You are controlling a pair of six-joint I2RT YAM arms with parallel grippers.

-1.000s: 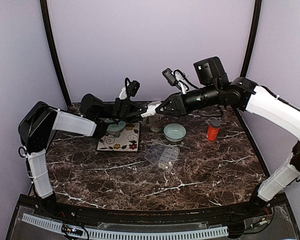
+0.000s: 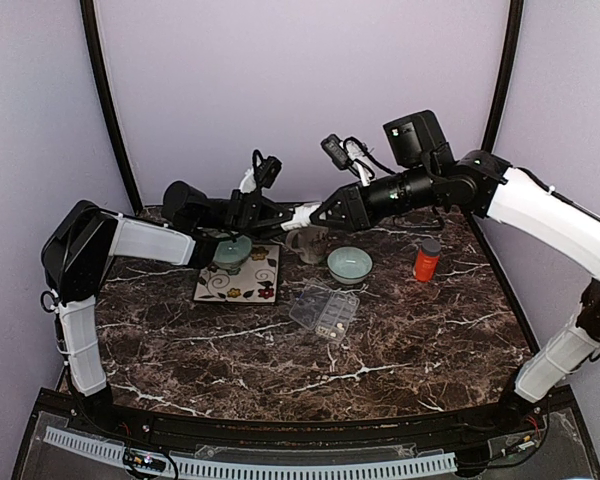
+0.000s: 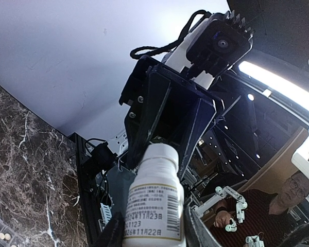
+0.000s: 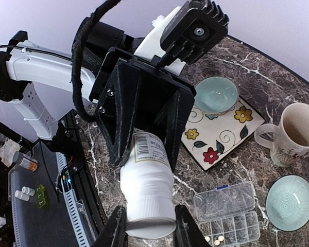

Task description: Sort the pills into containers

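A white pill bottle (image 2: 302, 216) is held sideways above the back of the table, between the two arms. My left gripper (image 2: 288, 218) is shut on its labelled body (image 3: 153, 211). From the other side, my right gripper (image 2: 323, 214) is shut on the ridged white cap end (image 4: 151, 218). The cap looks still seated on the bottle. Below lies a clear pill box (image 2: 325, 310) with its lid open. A few pale pills (image 4: 216, 240) rest in its compartments. An orange bottle (image 2: 426, 262) with a grey cap stands to the right.
A pale green bowl (image 4: 290, 203) sits behind the pill box, with a mug (image 4: 293, 134) near it. Another green bowl (image 4: 216, 94) stands on a floral tile (image 4: 226, 139) at the left. The front of the marbled table is clear.
Over the last second both arms have shifted only very slightly, the bottle staying between them. Objects on the table have not moved.
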